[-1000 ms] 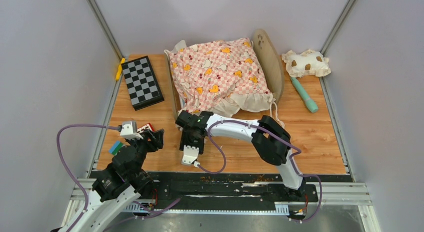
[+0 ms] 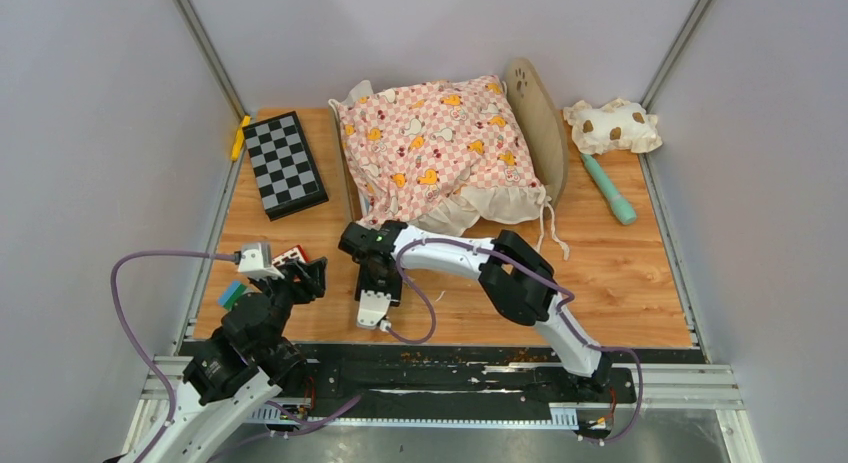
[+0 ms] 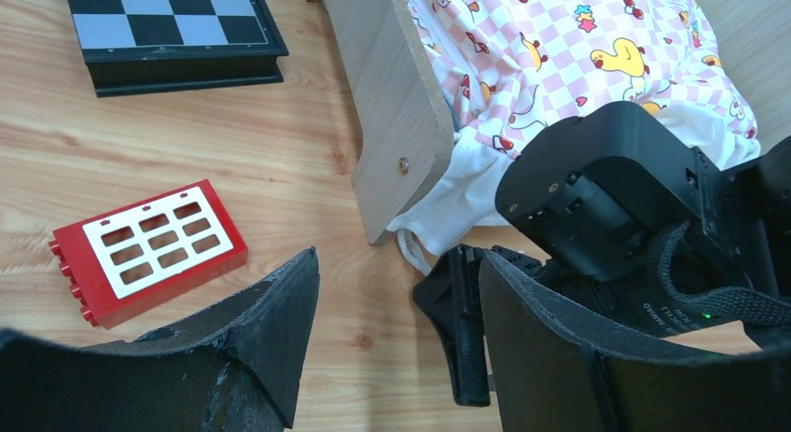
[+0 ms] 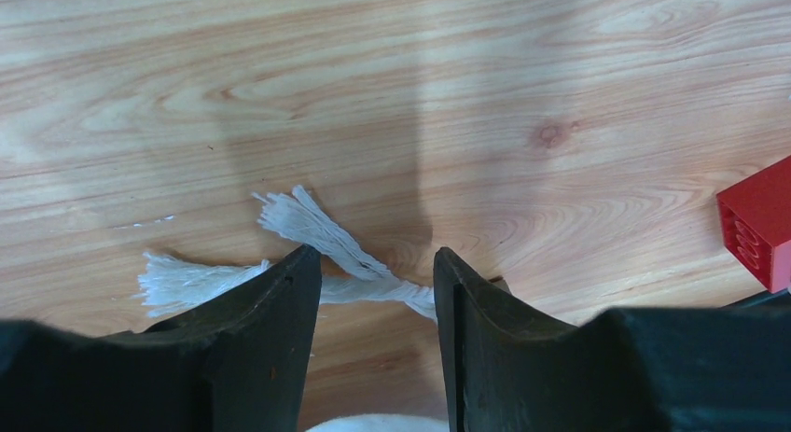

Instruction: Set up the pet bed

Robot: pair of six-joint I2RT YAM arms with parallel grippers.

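Observation:
The pet bed has a tall wooden headboard [image 2: 541, 128] on its right and a low end board [image 3: 392, 105] on its left. Across it lies a pink checked duck-print cover [image 2: 440, 143] with a cream frill and cords, its surface somewhat wrinkled. A spotted frilled pillow [image 2: 610, 128] rests off the bed at the far right. My right gripper is partly open low in front of the bed's left corner; a white cord [image 4: 350, 287] with frayed ends runs across behind its fingers, not clamped. My left gripper stands open and empty over the front left.
A black checkered board [image 2: 287, 165] lies left of the bed. A red toy block [image 3: 149, 250] with a white grid sits near my left gripper. On the right rests a green cylinder [image 2: 608, 188]. Free tabletop [image 2: 625, 283] spreads across the front right.
My right arm has shifted a little to the left in front of the bed. The left arm, the cover and the pillow look unchanged.

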